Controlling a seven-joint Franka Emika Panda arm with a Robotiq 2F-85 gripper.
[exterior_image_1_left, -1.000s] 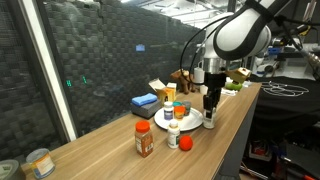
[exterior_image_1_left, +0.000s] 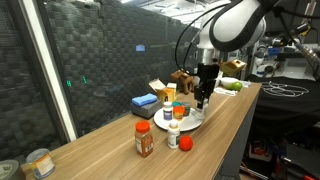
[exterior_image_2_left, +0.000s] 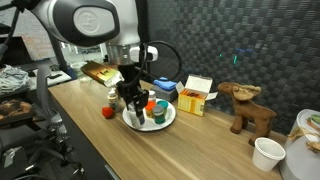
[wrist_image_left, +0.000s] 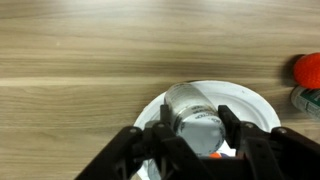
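My gripper (exterior_image_1_left: 203, 100) is shut on a pale, cylindrical container (exterior_image_1_left: 197, 114). From above, the wrist view shows the container's round silvery end (wrist_image_left: 201, 132) between the dark fingers. A white plate (exterior_image_1_left: 161, 125) lies below, and the container is over its near side; whether it touches the plate I cannot tell. On the plate are a white bottle (exterior_image_1_left: 168, 109), an orange-and-green jar (exterior_image_1_left: 179, 112) and a teal item (exterior_image_1_left: 179, 104). In the second exterior view, the held container (exterior_image_2_left: 137, 112) is over the plate's left part, and a grey-green jar (exterior_image_2_left: 159, 115) stands to its right.
Beside the plate are a red tomato (exterior_image_1_left: 186, 143), a white-capped bottle (exterior_image_1_left: 173, 134) and an orange-lidded jar (exterior_image_1_left: 144, 138). Behind it stand a yellow box (exterior_image_2_left: 197, 97), a blue sponge (exterior_image_1_left: 144, 101) and a brown moose figure (exterior_image_2_left: 248, 110). Bare tabletop (exterior_image_2_left: 190, 148) stretches right toward a white cup (exterior_image_2_left: 268, 153).
The container has moved with my gripper from the plate's right edge, a little leftward, to over the plate. The other objects look unmoved.
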